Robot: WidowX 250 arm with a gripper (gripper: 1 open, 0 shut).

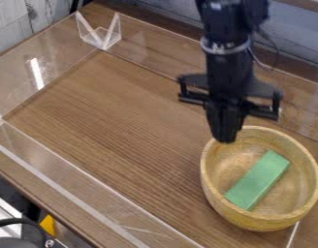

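Note:
My gripper point(231, 116) hangs above a tan bowl point(221, 201) at the lower right, its black fingers pointing down near the bowl's back rim. Whether they are apart or together is hard to make out. A green block point(259, 179) lies slantwise inside the bowl, clear of the fingers.
A clear plastic V-shaped piece point(100, 32) stands at the back left. The wooden table point(97, 126) is clear across its middle and left. Some dark cable or hardware sits at the lower left edge.

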